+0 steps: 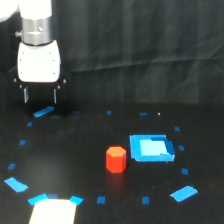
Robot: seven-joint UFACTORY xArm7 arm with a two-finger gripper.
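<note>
A red block, hexagonal in outline, sits on the black table right of its middle. Up and to its right is a small blue tray with a pale, nearly white patch inside it. My gripper hangs at the upper left, well away from both. Its dark fingers are hard to make out against the black backdrop, but they stand wide apart with nothing seen between them.
Blue tape strips and small blue marks are scattered over the table. A pale square is cut off by the bottom edge at the left. Bare table separates the gripper from the red block.
</note>
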